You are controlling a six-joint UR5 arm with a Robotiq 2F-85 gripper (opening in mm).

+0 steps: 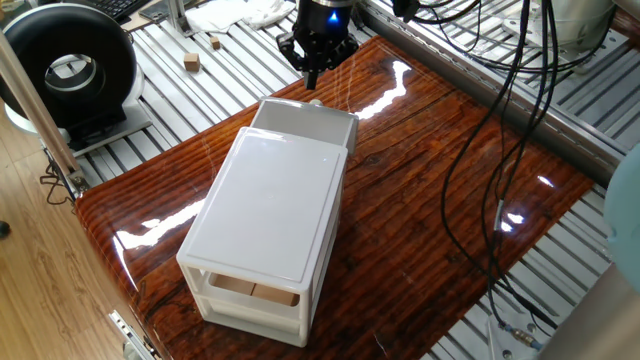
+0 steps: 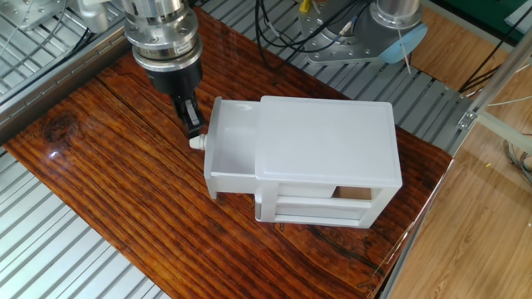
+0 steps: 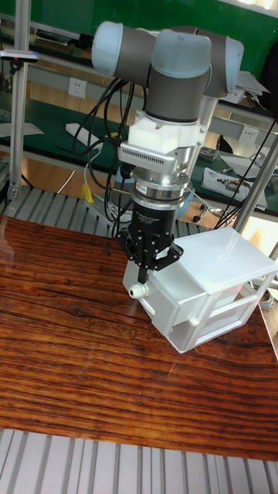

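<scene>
A white plastic drawer cabinet (image 2: 328, 141) stands on the glossy brown wooden board (image 1: 450, 200). Its upper drawer (image 2: 234, 137) is pulled partway out, and the part of its inside that shows looks empty. A white round knob (image 3: 138, 291) sticks out from the drawer front. My black gripper (image 3: 143, 279) points down just beside this knob, its narrow fingers (image 1: 312, 78) together in exterior view 1. In exterior view 2 the fingertips (image 2: 195, 131) overlap the knob's upper edge; whether they touch it I cannot tell. Nothing shows between them.
Through the cabinet's open back, something light brown (image 1: 272, 294) is visible. Black cables (image 1: 500, 150) hang over the board's right side in exterior view 1. Two small wooden blocks lie off the board, near a large black ring (image 1: 70, 70). Much of the board is bare.
</scene>
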